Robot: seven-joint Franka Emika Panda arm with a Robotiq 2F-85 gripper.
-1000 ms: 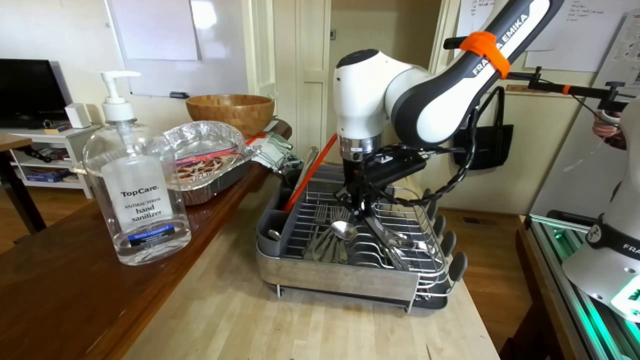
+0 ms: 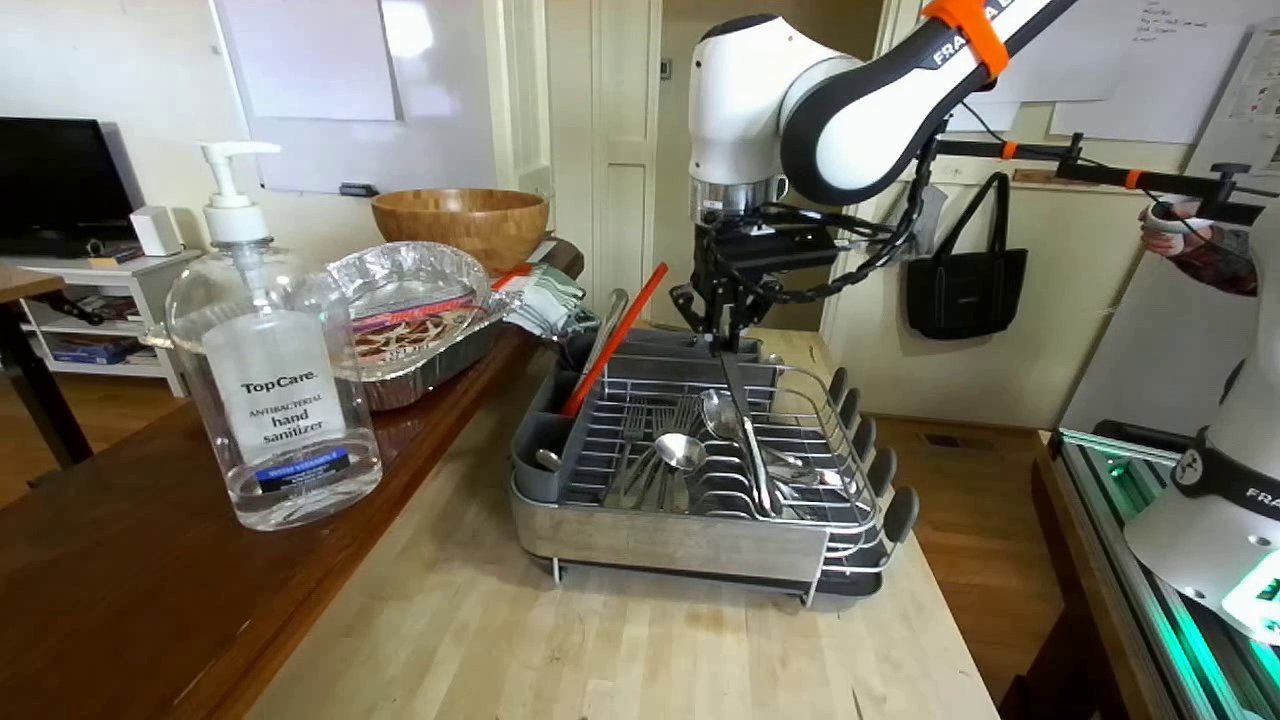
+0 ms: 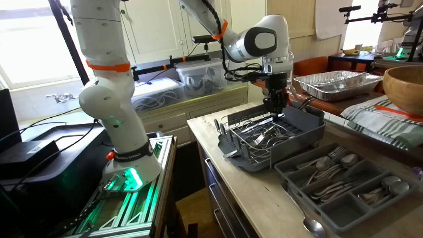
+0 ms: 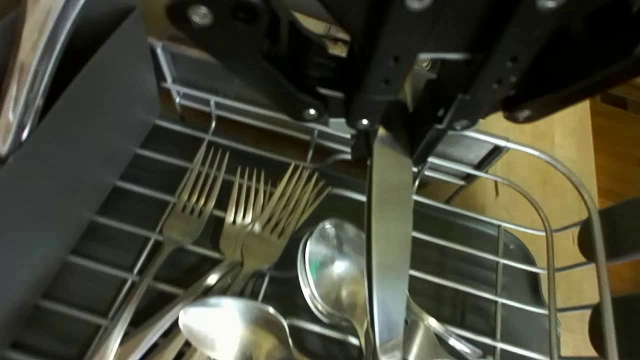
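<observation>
My gripper is shut on a table knife, gripping it near the tip of its blade. The knife (image 4: 391, 240) slants down from the fingers, as exterior view 1 shows, and its lower end is still over or among the cutlery; whether it touches is unclear. Beneath it stands the dish rack (image 2: 672, 536), holding several forks (image 4: 190, 198) and spoons (image 4: 240, 327). In exterior view 2 the gripper (image 3: 276, 111) hangs over the back part of the rack, and little of the knife can be made out.
A grey cutlery tray (image 3: 291, 174) with forks and spoons in compartments sits beside the rack, and a loose spoon (image 3: 313, 226) lies near it. Along the rack's left stands a grey caddy (image 2: 540, 472) with a red utensil (image 2: 618, 336). The counter's front is bare.
My gripper has risen out of the rack, with the knife drawn up and standing steeper than before. The arm's wrist has turned, and the rack has shifted slightly.
</observation>
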